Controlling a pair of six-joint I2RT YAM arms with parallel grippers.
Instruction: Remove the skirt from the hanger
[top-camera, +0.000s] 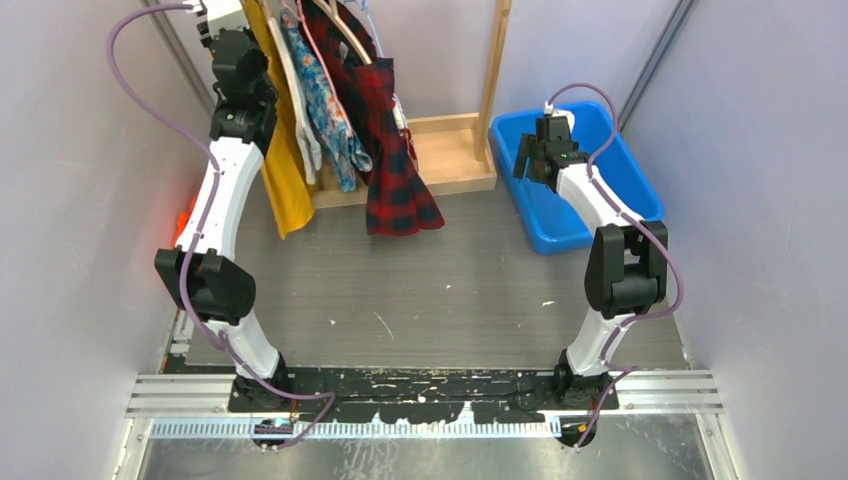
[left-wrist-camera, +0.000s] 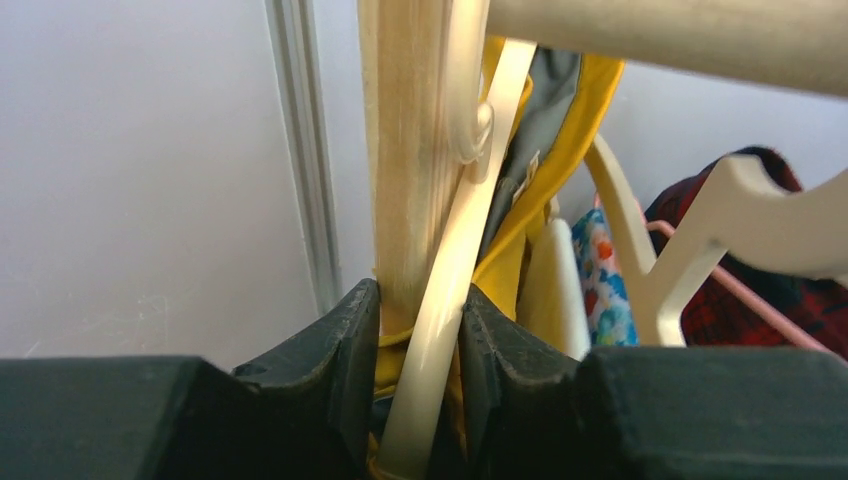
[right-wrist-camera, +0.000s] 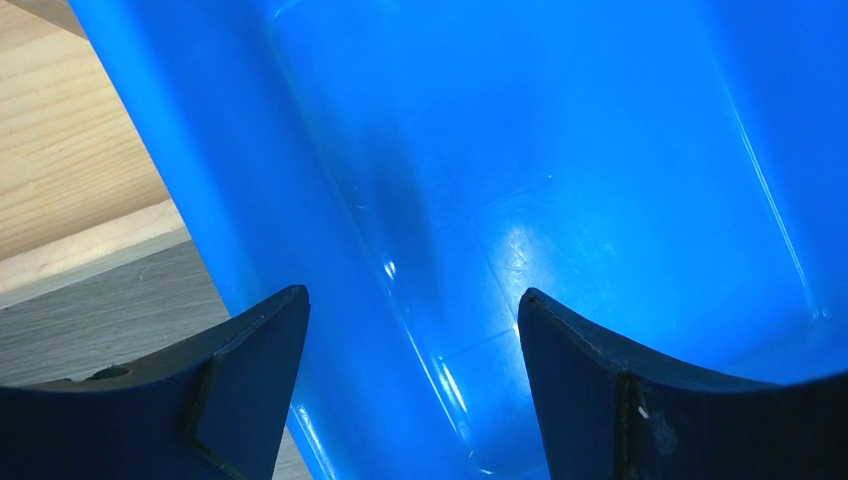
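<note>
At the top left of the top view, my left gripper (top-camera: 226, 30) is up at the rack beside a long yellow garment (top-camera: 285, 200). In the left wrist view a pale plastic hanger (left-wrist-camera: 450, 260) hooked over the rail (left-wrist-camera: 660, 25) runs down between the left fingers, yellow and dark cloth behind it. Which garment is the skirt I cannot tell for sure. My right gripper stands open over the blue bin (right-wrist-camera: 600, 120), with nothing between its fingers.
A red plaid garment (top-camera: 395, 180), a floral one (top-camera: 335, 120) and a white one hang to the right on the wooden rack (top-camera: 450, 160). The grey floor (top-camera: 420, 280) in front is clear. An orange object (top-camera: 184, 215) lies at the left wall.
</note>
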